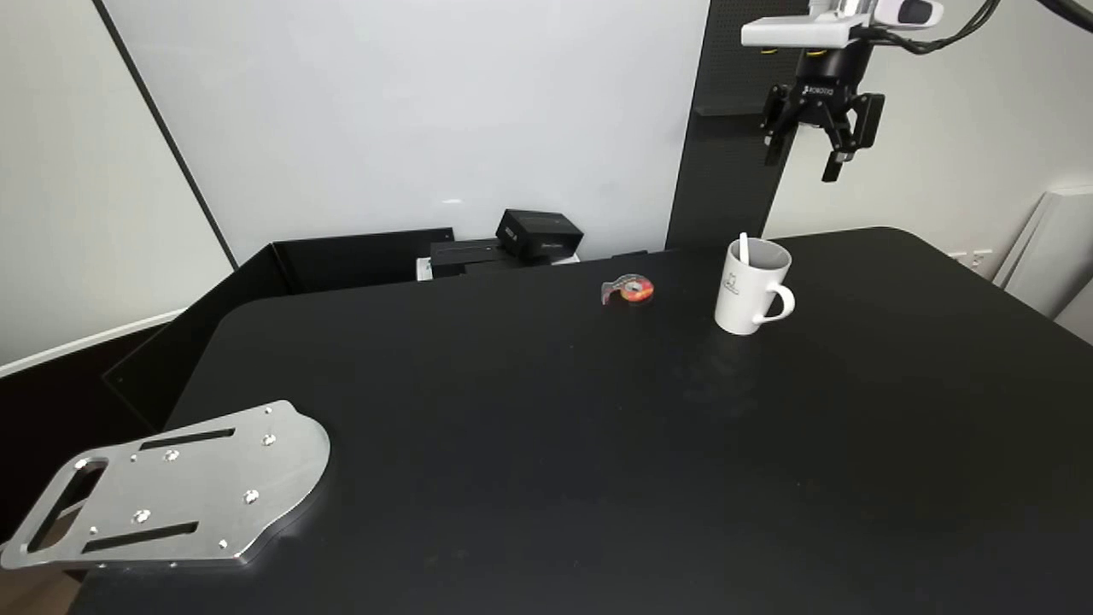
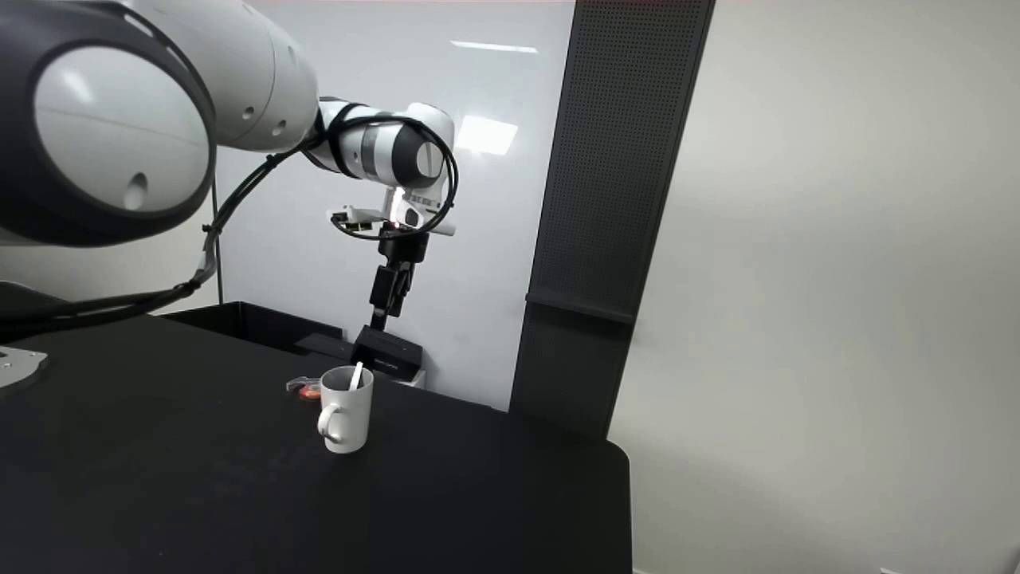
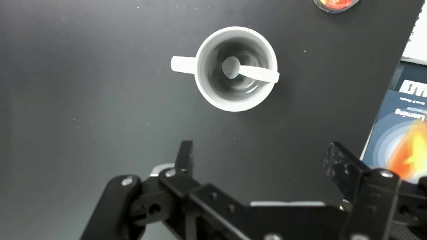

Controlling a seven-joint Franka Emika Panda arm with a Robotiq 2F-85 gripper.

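A white mug stands upright on the black table, its handle to the right in exterior view 1. Inside it leans a white spoon, bowl down, with the end of its handle over the rim. High above the table, clear of the mug, hangs my gripper. The wrist view shows its two fingers wide apart with only bare table visible below the gap, and the mug lies ahead of them. Exterior view 2 has the gripper side-on, beyond and above the mug.
A red tape dispenser lies near the mug. At the table's back edge sits a black box, and books lie past the edge. A metal plate occupies the near left corner. The table's middle is free.
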